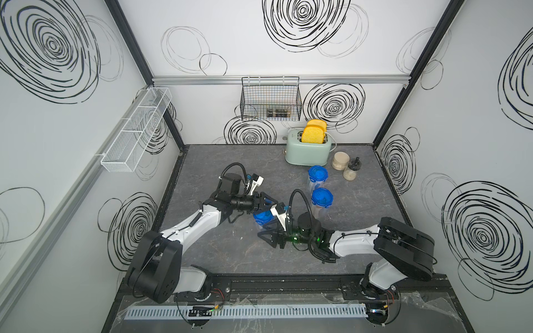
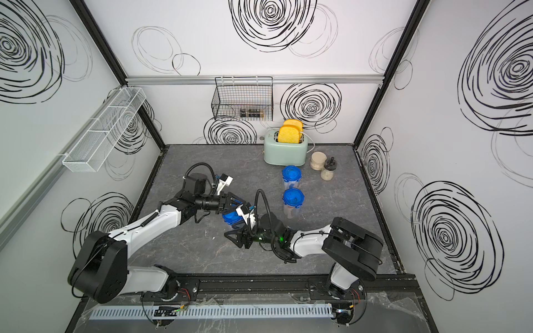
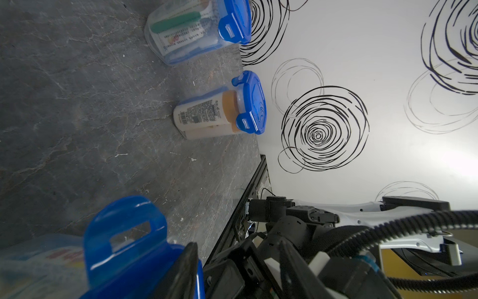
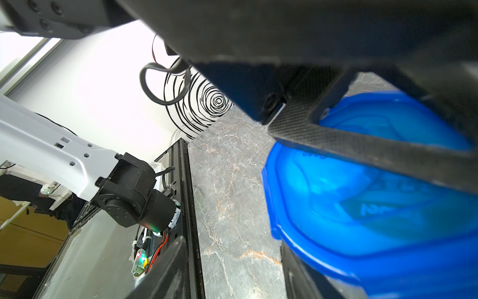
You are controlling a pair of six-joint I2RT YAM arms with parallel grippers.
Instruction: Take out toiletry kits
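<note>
A blue-lidded clear container point(image 1: 262, 216) is between my two grippers at mid-table, partly hidden by them. My left gripper point(image 1: 265, 201) is at its upper side, my right gripper point(image 1: 269, 236) at its lower side. In the left wrist view a raised blue latch point(image 3: 124, 239) shows beside the left fingers. In the right wrist view the blue lid point(image 4: 363, 209) fills the right side, near the fingertips; what exactly either gripper holds is hard to see. Two more blue-lidded kits point(image 1: 322, 197) point(image 1: 317, 173) stand to the right, with contents visible inside.
A mint toaster point(image 1: 305, 152) with yellow slices stands at the back. A beige jar point(image 1: 340, 159) and a small bottle point(image 1: 351, 169) are beside it. A black wire basket point(image 1: 271, 102) and a white rack point(image 1: 133, 133) hang on the walls. The back-left table is clear.
</note>
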